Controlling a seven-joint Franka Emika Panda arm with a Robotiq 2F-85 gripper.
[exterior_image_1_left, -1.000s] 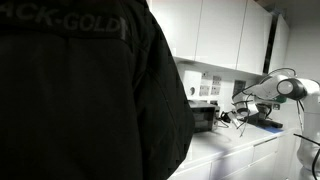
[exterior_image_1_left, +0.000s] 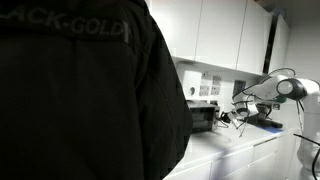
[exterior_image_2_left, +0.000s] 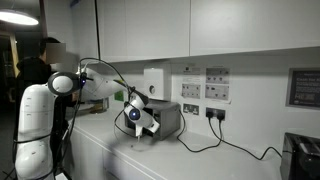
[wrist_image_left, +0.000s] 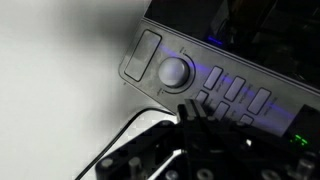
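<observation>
In the wrist view, the microwave's control panel (wrist_image_left: 235, 92) runs diagonally, with a round silver knob (wrist_image_left: 173, 71) and several grey buttons (wrist_image_left: 260, 101). My gripper is shut, its fingertips together just below the knob and beside the buttons. Nothing shows between them; whether they touch the panel I cannot tell. In exterior view 2 the arm (exterior_image_2_left: 133, 113) stands at the front of the dark microwave (exterior_image_2_left: 168, 117), hiding part of it. From exterior view 1, the microwave (exterior_image_1_left: 205, 114) appears small and far off, with the arm beside it.
A white counter (exterior_image_2_left: 225, 163) extends to the right of the microwave, with cables and a grey appliance on it. Black cables (exterior_image_2_left: 235, 146) run from wall sockets (exterior_image_2_left: 216, 113) behind it. Upper cabinets (exterior_image_2_left: 215, 28) hang above. A person's dark jacket (exterior_image_1_left: 85, 100) blocks much of exterior view 1.
</observation>
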